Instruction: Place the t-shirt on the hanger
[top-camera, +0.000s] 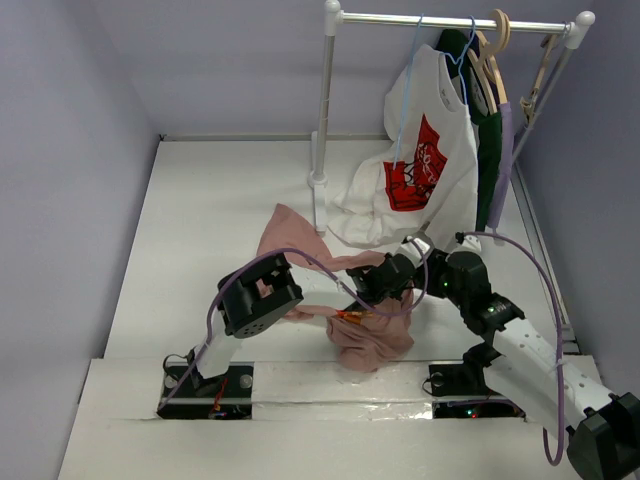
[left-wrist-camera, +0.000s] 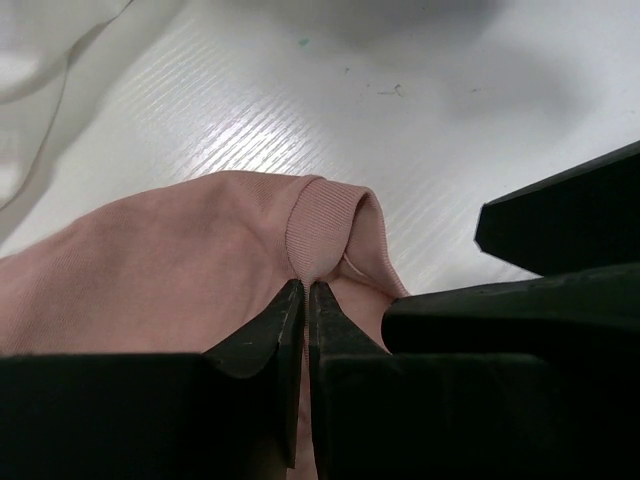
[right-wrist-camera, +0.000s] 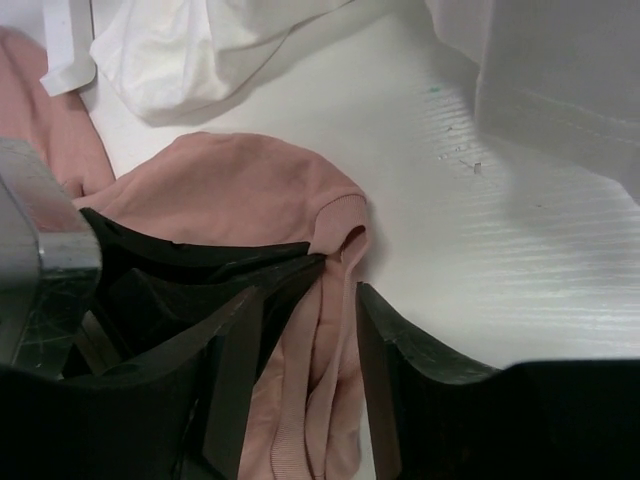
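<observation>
The pink t-shirt (top-camera: 372, 345) lies crumpled on the table, partly hidden under my left arm. My left gripper is shut on its ribbed edge (left-wrist-camera: 322, 225), which stands up in a fold above the fingertips. Seen from the right wrist, the left fingers (right-wrist-camera: 285, 262) pinch that same edge from the left. My right gripper is part open, its fingers on either side of a hanging pink fold (right-wrist-camera: 325, 350); whether they touch the cloth is unclear. Wooden hangers (top-camera: 487, 75) hang at the rack's right end.
A white shirt with a red print (top-camera: 430, 150) hangs from the rack (top-camera: 450, 20), its hem spreading over the table behind the grippers. Green (top-camera: 489, 165) and purple (top-camera: 503, 170) garments hang beside it. The left side of the table is clear.
</observation>
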